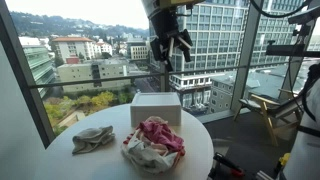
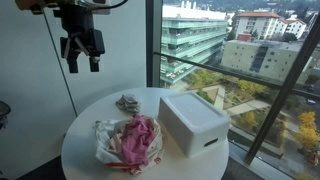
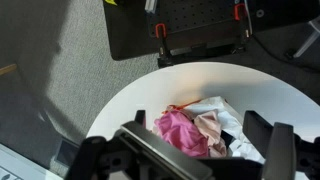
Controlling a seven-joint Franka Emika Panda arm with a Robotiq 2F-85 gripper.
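High above the round white table [image 1: 108, 166], my gripper [image 2: 84, 67] is open, with empty space between its spread fingers. In the wrist view the gripper has its dark fingers well apart at the lower edge. A pink cloth [image 2: 138, 138] lies heaped with pale cloth [image 2: 106, 150] on the table, in what may be a low container with an orange-red rim. A separate grey-beige cloth [image 1: 93, 138] lies crumpled beside this heap. The wrist view shows the pink cloth [image 3: 184, 132] below the fingers, partly hidden by the fingers.
A white box [image 2: 194, 122] stands on the table close to the heap. Large windows border the table on one side. A wooden folding chair [image 1: 270, 108] stands to the right in exterior view 1. Bare tabletop shows in front of the cloths.
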